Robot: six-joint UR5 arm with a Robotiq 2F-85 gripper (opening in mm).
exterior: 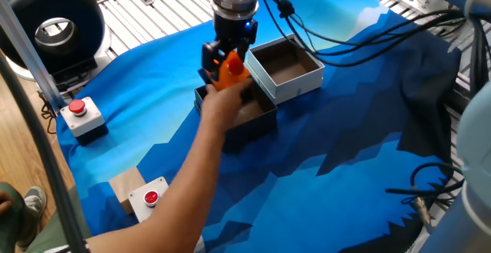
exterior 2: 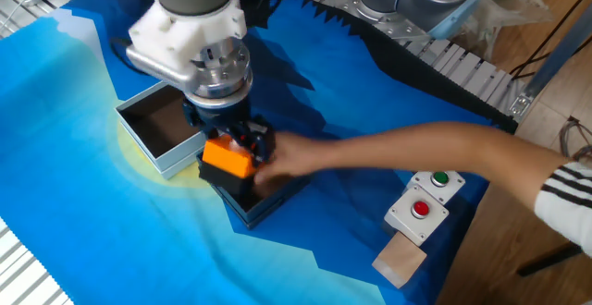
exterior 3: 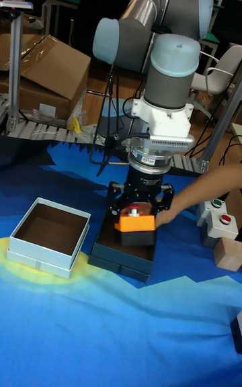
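Observation:
An orange-and-black box with a red button hangs below the arm, low over the dark open-topped box. My gripper points down and seems shut on the orange box, its fingers at either side; their contact is partly hidden. A person's hand touches the orange box from the side. Directly beside the dark box, a light grey-blue open box stands empty.
A red-button box sits at the cloth's left in exterior view 1. Button boxes and a wooden block lie near the person's forearm. Cables hang beside the arm. The front cloth is clear.

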